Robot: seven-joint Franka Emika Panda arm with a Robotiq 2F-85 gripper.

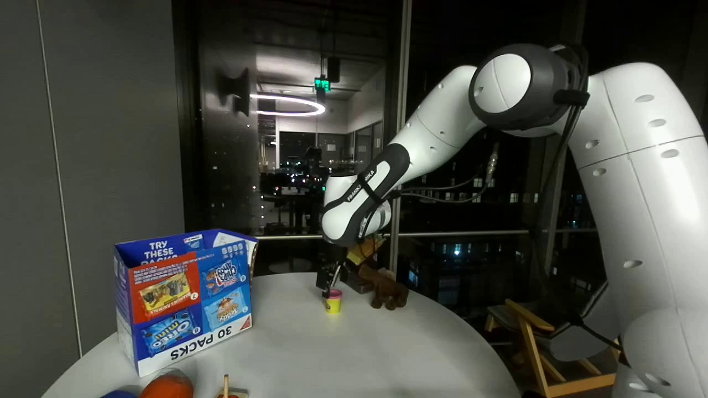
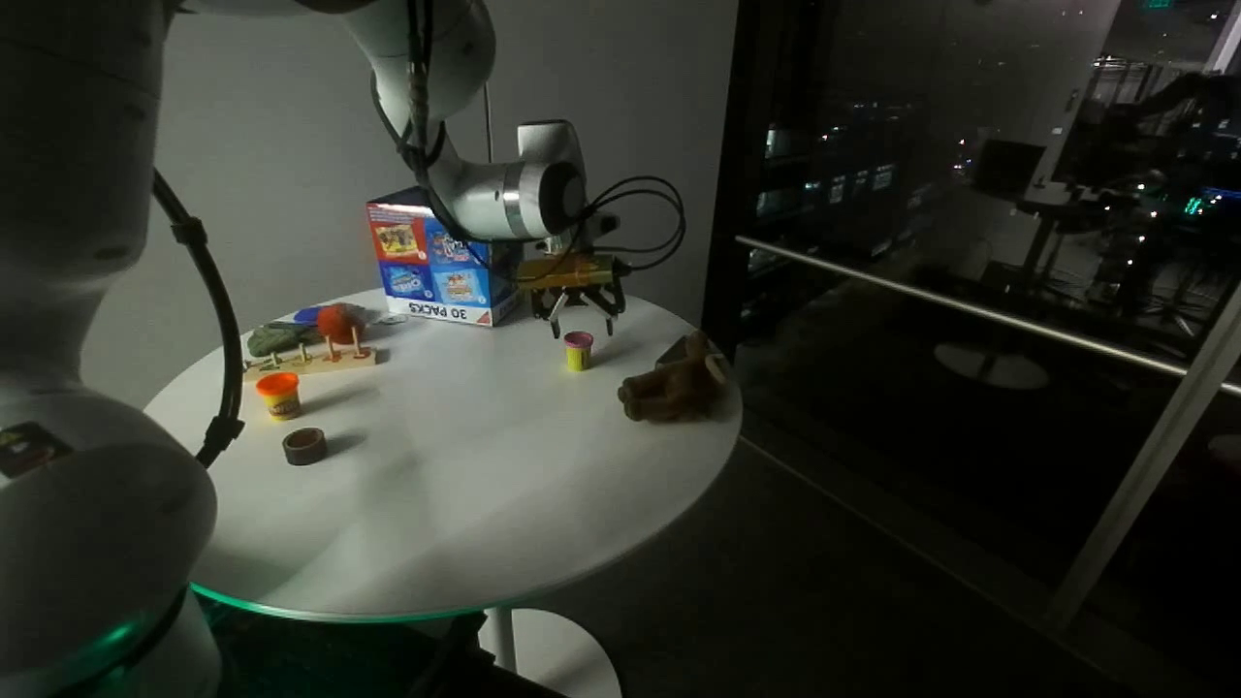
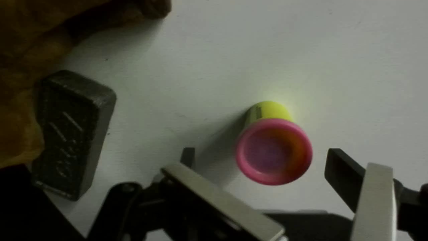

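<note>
A small yellow tub with a pink lid [image 3: 274, 152] stands upright on the white table, likely a modelling-clay tub. In the wrist view my gripper is open, its two fingers spread to the left and right of the tub, with nothing clasped. From the second exterior view, the gripper [image 2: 583, 330] hangs just over and slightly behind the yellow tub [image 2: 578, 353]. Seen from the first exterior view, the fingertips [image 1: 326, 292] are close to the rim of the tub [image 1: 333, 302]; whether they touch it cannot be told.
A brown plush toy [image 2: 675, 388] and a dark block [image 3: 72, 132] lie beside the tub. The snack box [image 1: 192, 298] stands to one side. An orange-lidded tub [image 2: 279, 396], a tape roll [image 2: 304, 446] and a peg board [image 2: 314, 361] sit farther off. Mid-table is clear.
</note>
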